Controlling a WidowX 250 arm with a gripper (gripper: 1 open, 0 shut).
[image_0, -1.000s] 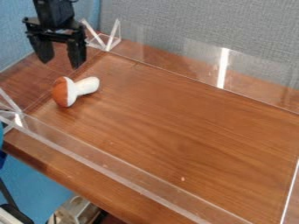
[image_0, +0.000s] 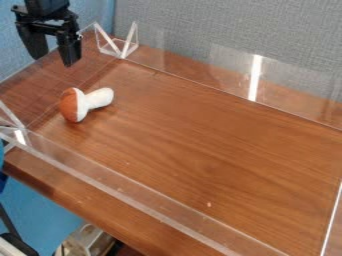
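Note:
My black gripper (image_0: 51, 55) hangs open at the top left, in the air over the rear left part of the wooden surface, with nothing between its fingers. Below it and a little to the right, a toy mushroom (image_0: 84, 103) with an orange-brown cap and white stem lies on its side on the wood (image_0: 201, 160).
Clear low walls (image_0: 254, 78) with clear corner brackets (image_0: 118, 38) enclose the surface. The middle and right are bare. Outside the front left lie some indistinct metal items (image_0: 87, 241).
My gripper has shifted to the left and slightly up. The mushroom stays where it was.

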